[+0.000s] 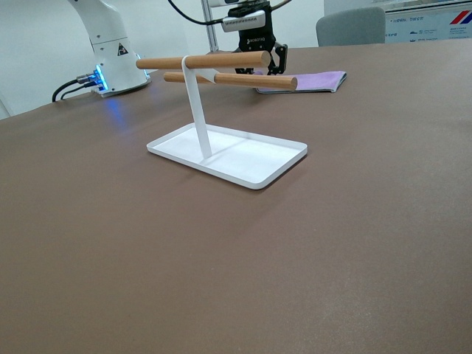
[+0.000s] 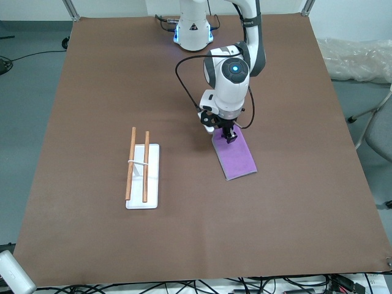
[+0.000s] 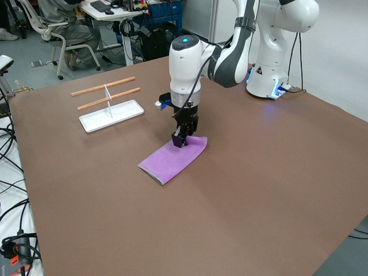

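Note:
A purple cloth lies flat on the brown table, also seen in the right view. My black gripper is down at the cloth's far end, which it partly hides; in the top view the gripper stands over the cloth. Whether its fingers are shut on fabric is unclear. Left of the cloth in the left view stands a white tray with a rack of two wooden bars, both empty.
The brown table is otherwise clear in front and at the sides. My arm's base stands at the back. Cables and equipment lie beyond the table's edges.

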